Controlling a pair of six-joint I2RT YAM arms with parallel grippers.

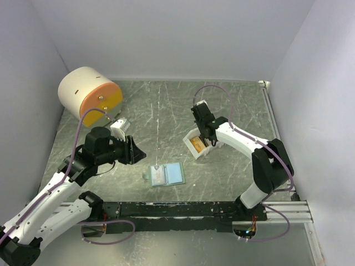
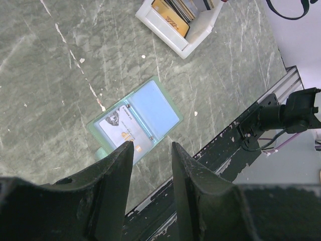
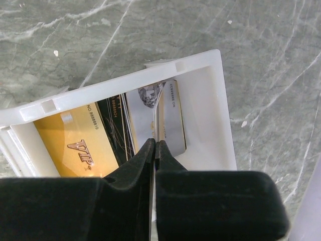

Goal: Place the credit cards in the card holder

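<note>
The card holder [image 2: 163,113] lies opened flat on the table, its right half bare pale blue. A white card [image 2: 118,125] with a grey picture rests in its left half. Above and beside the holder, my left gripper is open and empty. In the right wrist view, my right gripper is shut over the white box, with a thin silver card [image 3: 156,118] edge-on at its fingertips. Under it lie a gold card [image 3: 77,138], dark cards [image 3: 116,125] and a grey card [image 3: 174,118]; the gripper hides part of them.
The white box [image 1: 189,145] stands right of the card holder. A white cylinder [image 1: 80,91] with an orange and yellow front is at the back left. Bare marble table lies between the box and the cylinder.
</note>
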